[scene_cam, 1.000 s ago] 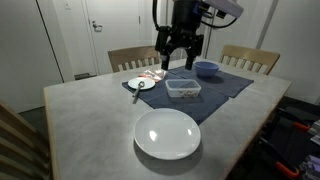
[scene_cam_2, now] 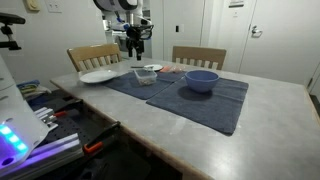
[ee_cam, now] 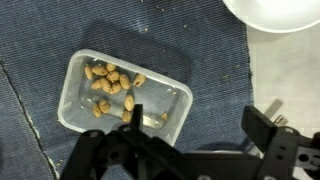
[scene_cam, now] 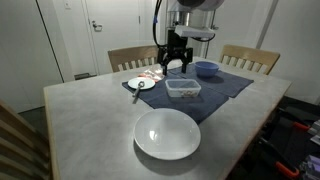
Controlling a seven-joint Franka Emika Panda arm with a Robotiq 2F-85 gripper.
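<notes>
My gripper (scene_cam: 175, 69) hangs over the far side of the table, above and behind a clear rectangular container (scene_cam: 183, 88). Its dark fingers (ee_cam: 143, 122) stand wide apart, and nothing shows between them. Several small tan nut-like pieces (ee_cam: 105, 88) lie inside the container in the wrist view, mostly toward its left and top. That container (ee_cam: 125, 98) sits left of the gap between the fingers, with one finger covering part of its lower edge. In exterior view 2 the gripper (scene_cam_2: 138, 47) is above the table beyond the container (scene_cam_2: 146, 76).
A large white bowl (scene_cam: 167, 134) stands at the near edge. A small white plate (scene_cam: 142, 84) and a metal utensil (scene_cam: 136, 96) lie left of the container. The blue bowl (scene_cam_2: 202, 81) rests on dark cloth (scene_cam_2: 205, 108). Bare table (scene_cam: 85, 125) lies left.
My arm and open gripper have moved back, away from the exterior view 1 camera, toward the far side of the table. The container, bowls and plate have stayed in place.
</notes>
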